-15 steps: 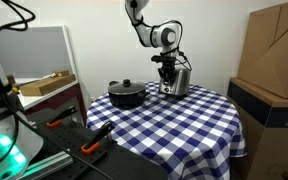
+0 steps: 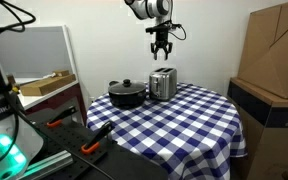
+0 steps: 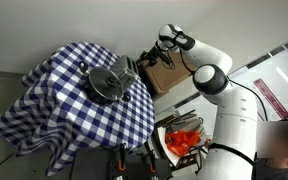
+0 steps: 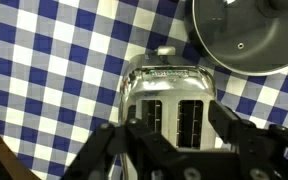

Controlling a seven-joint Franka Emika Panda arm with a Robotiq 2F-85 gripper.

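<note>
A silver two-slot toaster [image 2: 163,85] stands upright on the blue-and-white checked cloth [image 2: 174,125]. My gripper [image 2: 161,49] hangs above it, clear of its top, and is open with nothing held. Looking down in the wrist view, the toaster's slots [image 4: 189,123] lie below the dark fingers, which spread to either side. Exterior view 2 has the toaster [image 3: 130,72] right beside the pot, with the arm reaching over from the right.
A dark lidded pot [image 2: 127,94] sits close to the toaster's left side. Cardboard boxes [image 2: 269,95] are stacked beyond the table's right edge. Most of the cloth in front and to the right is bare.
The toaster was in the gripper a second ago. Now it stands on the cloth, nearer the pot, released, and the gripper is higher, above it.
</note>
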